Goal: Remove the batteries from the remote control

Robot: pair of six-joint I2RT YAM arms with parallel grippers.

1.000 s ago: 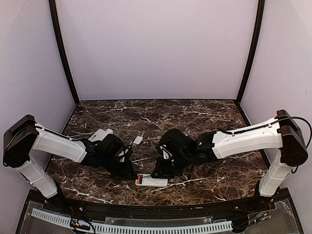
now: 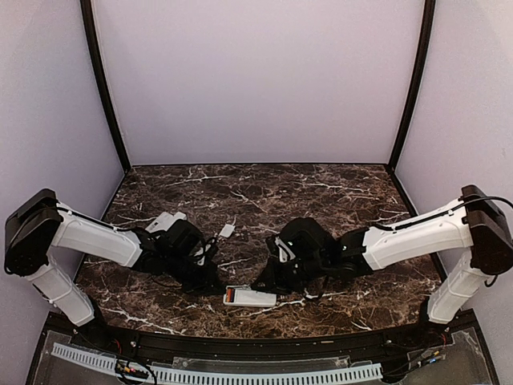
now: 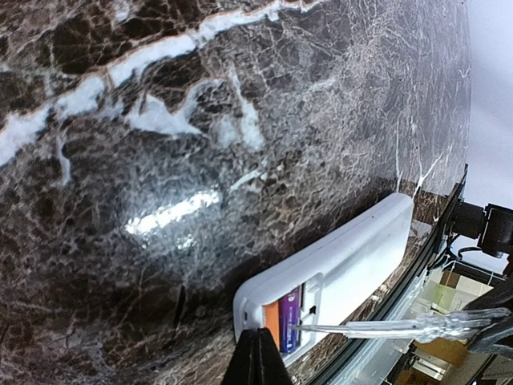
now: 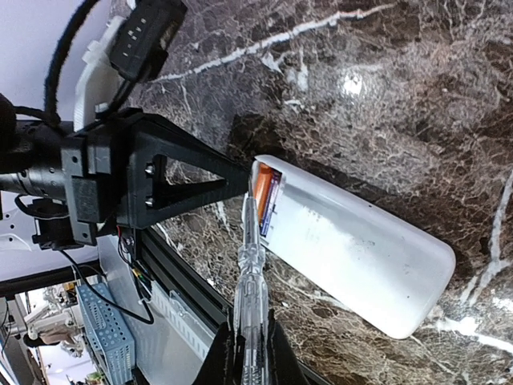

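The white remote (image 2: pixel 255 297) lies at the table's front middle, its compartment at the left end holding an orange battery (image 4: pixel 261 183) and a purple battery (image 3: pixel 288 319). My left gripper is shut at that left end, nothing seen between its fingers. My right gripper is shut on a clear, thin pointed tool (image 3: pixel 417 326), whose tip reaches into the compartment by the purple battery in the left wrist view and hides part of it in the right wrist view.
A pale flat object (image 2: pixel 164 221) and a small white piece (image 2: pixel 227 230) lie behind the left arm. The back and right of the marble table are clear. The front edge runs close below the remote.
My right arm has shifted slightly to the right over the last second. The left arm and the remote look unchanged.
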